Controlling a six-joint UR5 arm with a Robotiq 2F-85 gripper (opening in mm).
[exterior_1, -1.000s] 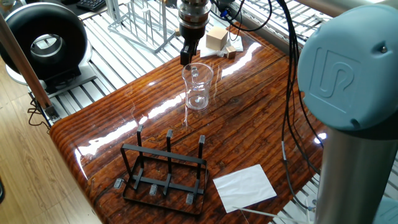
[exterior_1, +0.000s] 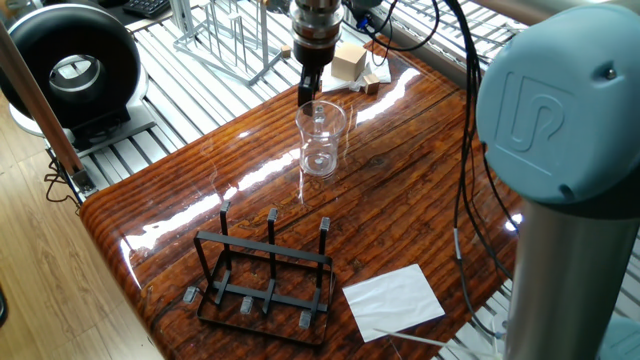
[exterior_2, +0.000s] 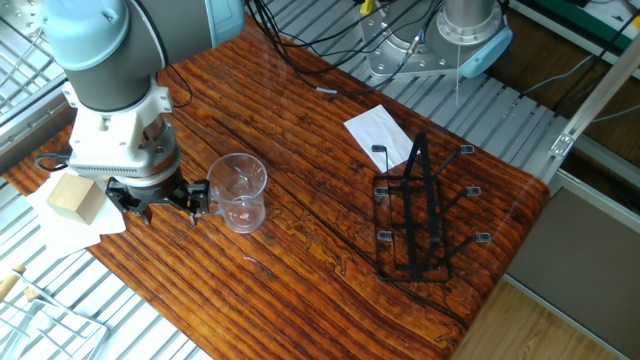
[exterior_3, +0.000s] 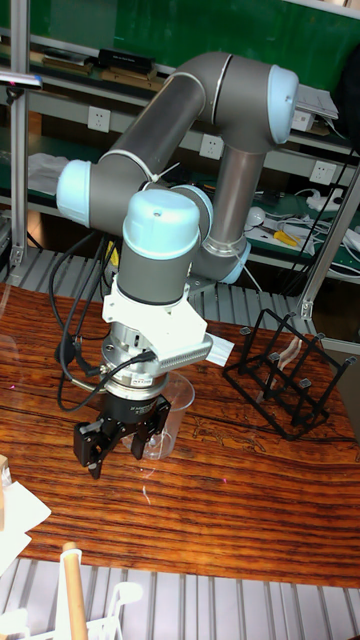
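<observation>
A clear glass cup (exterior_2: 238, 195) stands upright on the glossy brown wooden table. My gripper (exterior_2: 170, 217) is pointing down beside the cup, its black fingers spread apart with nothing visible between them. In the second exterior view, one side of the gripper reaches the cup's near wall, where a handle seems to be; the exact contact is hard to make out. From the first exterior view, the gripper (exterior_1: 307, 97) appears right behind the cup's rim. The third exterior view has the gripper (exterior_3: 116, 461) partly in front of the cup (exterior_3: 170, 421).
A black metal rack (exterior_1: 265, 285) with upright prongs rests on the table, and a white sheet (exterior_1: 394, 302) lies near it. Behind the gripper is a wooden block (exterior_1: 348, 62) on white paper. Bare tabletop separates the cup from the rack.
My gripper has shifted slightly to the right in the first exterior view. The cup has moved a little the same way, still upright. The rack and sheet have stayed put.
</observation>
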